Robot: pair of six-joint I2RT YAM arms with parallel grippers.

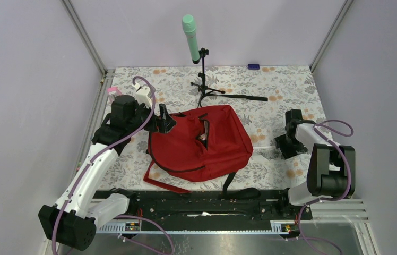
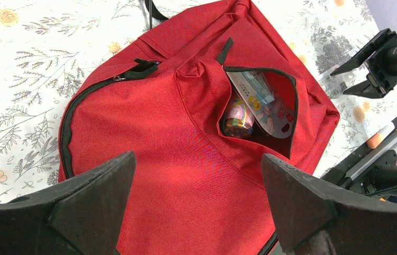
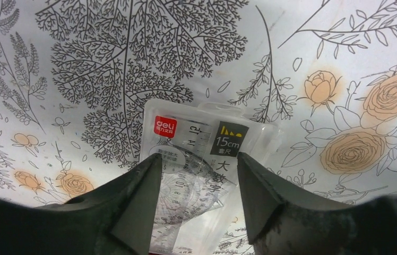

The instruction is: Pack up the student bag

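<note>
A red bag [image 1: 223,133] lies mid-table; in the left wrist view its zipped pocket [image 2: 284,85] is open on a jar [image 2: 237,119] and a flat printed item [image 2: 257,106]. My left gripper stands open over the bag. My right gripper is part open at the right of the table, its fingertips over a clear Deli 15cm ruler set [image 3: 186,133] in a plastic pouch lying on the table. Whether the fingers touch the pouch is not clear.
A stand [image 1: 203,79] with a green cylinder [image 1: 191,37] is behind the bag. A small blue object [image 1: 253,67] lies at the back edge, a pink item [image 1: 113,91] at the back left. The right back of the table is fairly clear.
</note>
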